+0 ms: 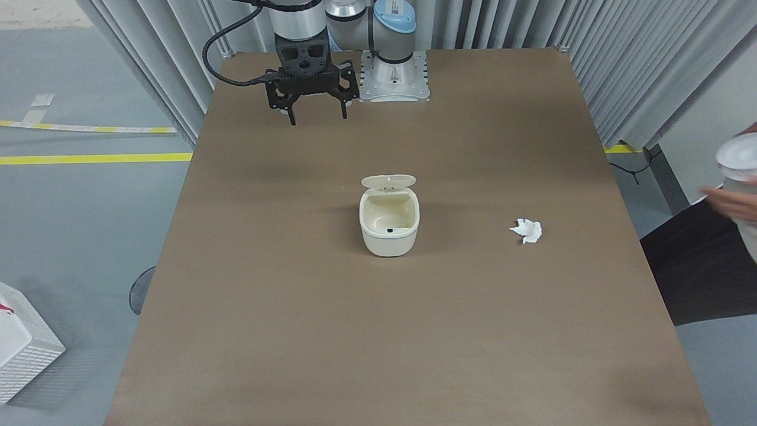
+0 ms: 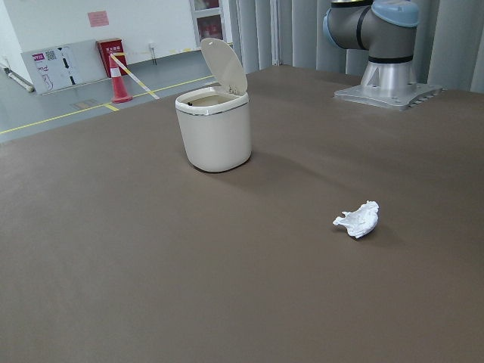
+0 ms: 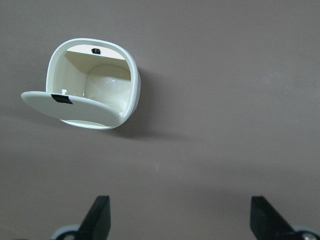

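A small white bin (image 1: 388, 234) with its lid raised stands near the middle of the brown table; it appears empty in the wrist view (image 3: 107, 85), and also shows in the left view (image 2: 213, 140). A crumpled white paper (image 1: 526, 229) lies to its right, also visible in the left view (image 2: 359, 221). My gripper (image 1: 317, 117) hangs above the back left of the table, fingers wide open with nothing between them; in the wrist view its fingertips (image 3: 102, 210) are at the bottom edge.
The table (image 1: 404, 333) is otherwise clear. The robot base (image 1: 394, 81) sits at the back edge. At the right, a person's hand (image 1: 734, 202) holds a white container (image 1: 739, 160) beside the table.
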